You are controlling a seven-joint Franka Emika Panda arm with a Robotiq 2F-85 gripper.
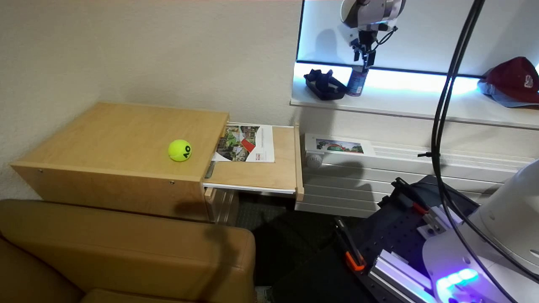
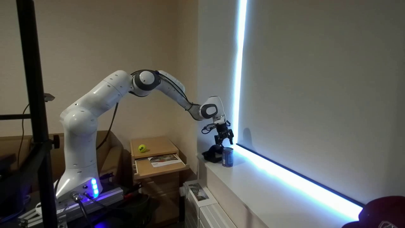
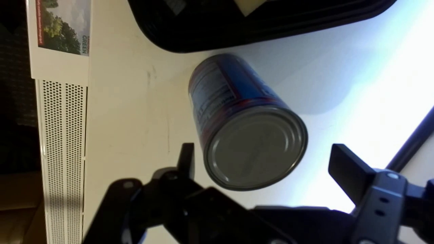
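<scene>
A blue and red tin can [image 3: 254, 138] stands on the white windowsill, its plain metal lid facing the wrist camera. My gripper is open above it, one finger on either side of the lid in the wrist view, with no contact that I can make out. From the side, the gripper [image 2: 224, 142] hangs just over the can [image 2: 227, 157]. In the other exterior view the gripper [image 1: 364, 59] partly hides the top of the can [image 1: 356, 83].
Close beside the can lies a black container [image 3: 252, 24] with something pale in it. A dark red cap [image 1: 513, 81] rests farther along the windowsill [image 1: 404, 103]. A yellow-green ball [image 1: 180, 150] sits on the wooden cabinet, whose open drawer [image 1: 283, 174] holds a brochure [image 1: 247, 144].
</scene>
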